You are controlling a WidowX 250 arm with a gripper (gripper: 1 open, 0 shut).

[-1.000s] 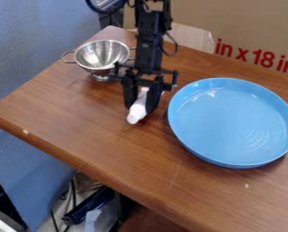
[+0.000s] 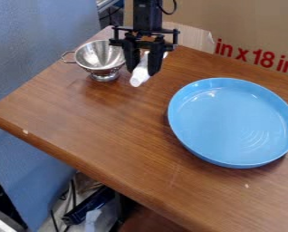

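Observation:
The black gripper [image 2: 144,56] hangs over the back of the wooden table, just right of a steel colander [image 2: 100,56]. A white object [image 2: 140,74] shows between and below its fingers, tilted; whether the fingers are closed on it is hard to make out. A large light blue plate [image 2: 231,123] lies on the right half of the table.
A cardboard box [image 2: 244,41] with red print stands behind the table. The front left of the wooden tabletop [image 2: 98,136] is clear. Blue padding and loose items lie beyond the left edge.
The gripper and the white object have moved up in the view, toward the back, away from the plate's left side. The colander and plate have not moved.

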